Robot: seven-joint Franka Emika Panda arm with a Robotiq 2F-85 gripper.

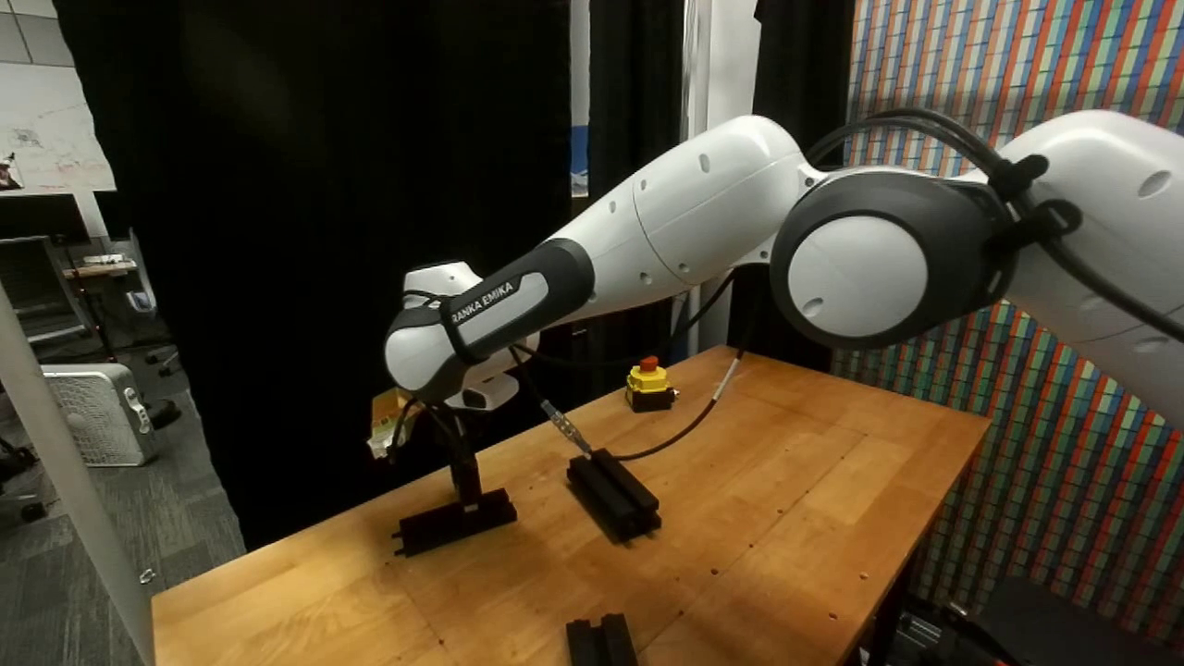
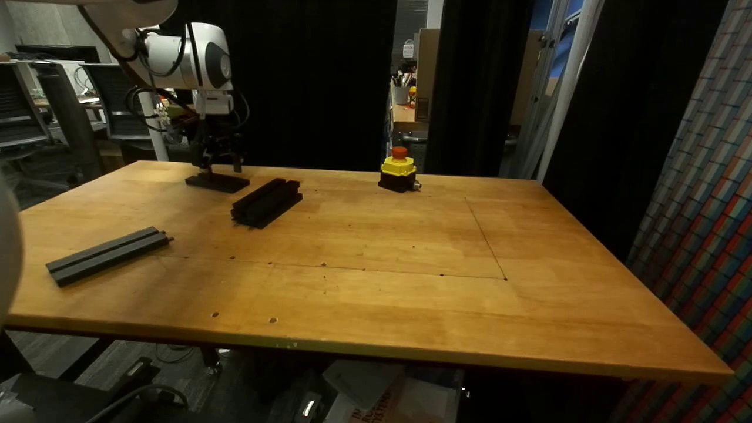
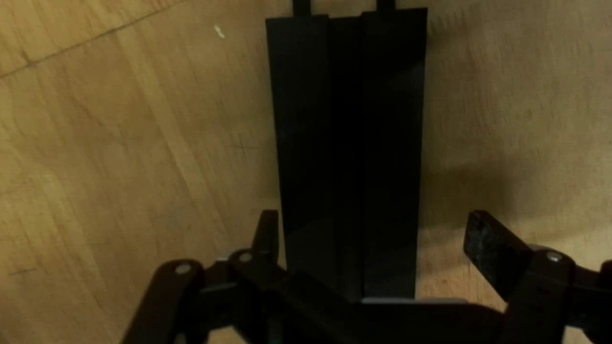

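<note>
A black grooved block [image 3: 347,149] with two pegs at its far end lies flat on the wooden table, seen large in the wrist view. My gripper is open, one finger on each side of the block's near part, with a visible gap on the right side. In exterior view 1 the same block [image 1: 457,525] rests near the table's back edge, the gripper [image 1: 468,496] close over it. Exterior view 2 shows the block [image 2: 217,183] under the dark gripper. To its side sits a bulkier pair of black grooved pieces [image 2: 268,203].
Another grooved piece [image 2: 109,255] lies at the table's left front, its end [image 1: 601,642] showing in exterior view 1. A yellow box with a red button [image 2: 399,171] stands at the back edge. The table's right half [image 2: 564,303] is clear.
</note>
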